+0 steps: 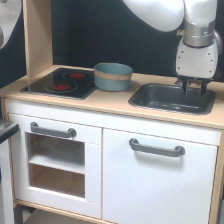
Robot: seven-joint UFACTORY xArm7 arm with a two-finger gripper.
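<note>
My gripper points down over the dark sink, at its right side. Its two dark fingertips stand apart, and nothing shows between them. A grey-blue pot with a brownish band rests on the wooden counter, between the stovetop and the sink and well to the left of my gripper. The black stovetop has two reddish burners and carries nothing.
Below the counter are a white oven door with a window and a white cabinet door, each with a grey handle. A pale object partly shows at the upper left edge. Dark wall stands behind.
</note>
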